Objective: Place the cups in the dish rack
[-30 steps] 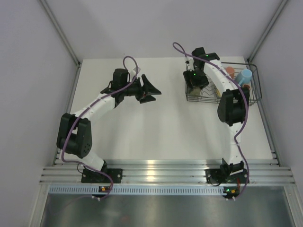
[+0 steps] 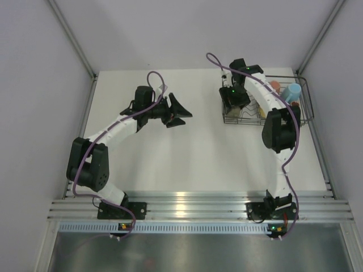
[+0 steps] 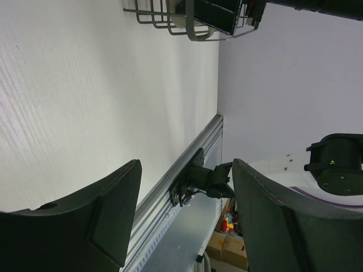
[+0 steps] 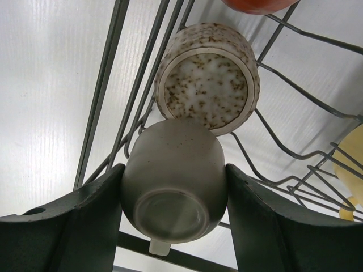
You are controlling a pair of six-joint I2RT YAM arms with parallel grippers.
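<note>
A grey-green cup (image 4: 173, 164), bottom facing the camera, sits between the fingers of my right gripper, which is shut on it. It is at the near left corner of the wire dish rack (image 2: 258, 120), against a speckled white-brown cup (image 4: 207, 85). From above, the right gripper (image 2: 233, 107) largely hides both cups. Also in the rack are a blue cup (image 2: 291, 92), an orange-red cup (image 2: 275, 86) and a yellow cup (image 4: 350, 161). My left gripper (image 2: 185, 117) is over bare table left of the rack; its fingers (image 3: 122, 198) stand apart, empty.
Left of the rack the white table (image 2: 195, 153) is clear. My right arm (image 2: 281, 133) reaches over the rack from its right side. The rack's wires (image 4: 105, 85) run close beside the held cup.
The right gripper has shifted only slightly over the rack's left end. My left arm has drawn back a little toward the near side.
</note>
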